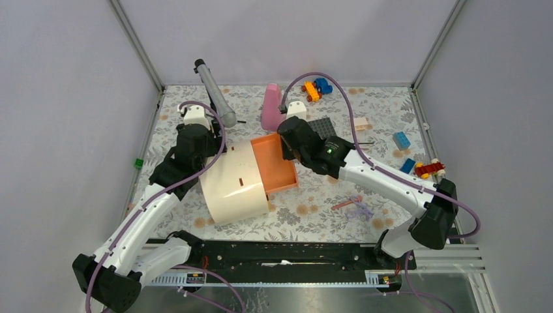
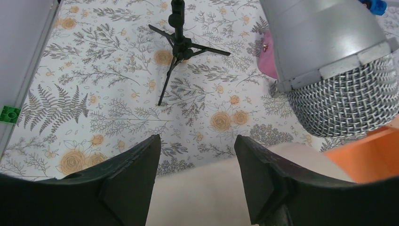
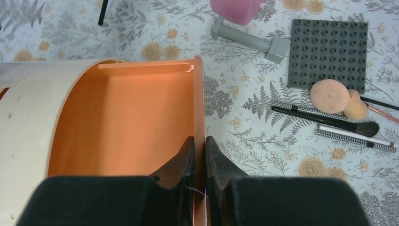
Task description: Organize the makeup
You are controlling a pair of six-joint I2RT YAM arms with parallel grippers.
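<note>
A cream, curved makeup organizer (image 1: 228, 186) stands left of centre, its orange drawer (image 1: 274, 173) pulled out rightward; the drawer's inside (image 3: 127, 127) looks empty. My right gripper is shut on the drawer's right rim. My left gripper is at the organizer's top left, cream surface showing between and just beside its fingers; whether it grips that is unclear. Two pale sponges (image 3: 329, 96) and several makeup brushes (image 3: 355, 127) lie on the table right of the drawer, beside a grey studded plate (image 3: 327, 54).
A microphone on a stand (image 1: 215, 88) rises behind my left gripper. A pink object (image 1: 270, 104) and toy cars (image 1: 312, 91) are at the back. Blue blocks (image 1: 401, 140) and a red toy (image 1: 427, 169) lie at the right. Front right is mostly clear.
</note>
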